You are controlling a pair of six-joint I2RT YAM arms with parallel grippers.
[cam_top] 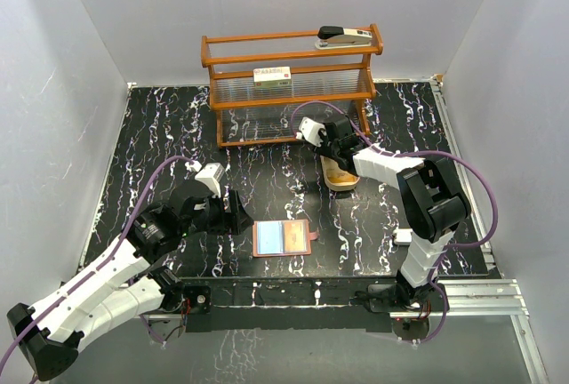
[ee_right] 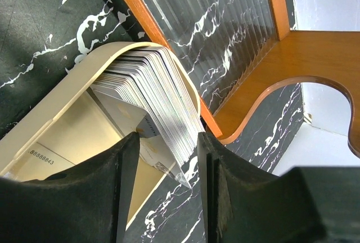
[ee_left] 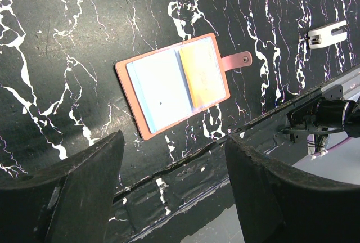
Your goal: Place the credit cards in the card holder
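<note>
In the right wrist view a cream box [ee_right: 56,116] holds a stack of cards [ee_right: 154,85], with a lower card [ee_right: 126,113] tilted out from it. My right gripper is at the stack's near end, part open, fingertips either side of the cards' edges; whether it grips any is unclear. The card holder [ee_left: 160,88], pink with blue and yellow inner sleeves, lies open on the black marble table [cam_top: 178,117]. My left gripper hangs open above and left of it, nothing between its fingers.
A wooden shelf [cam_top: 293,97] stands at the back, just behind the box, carrying a stapler [cam_top: 342,39] and a small carton [cam_top: 271,76]. A small white object [cam_top: 402,236] lies at the right front. The table's left side is clear.
</note>
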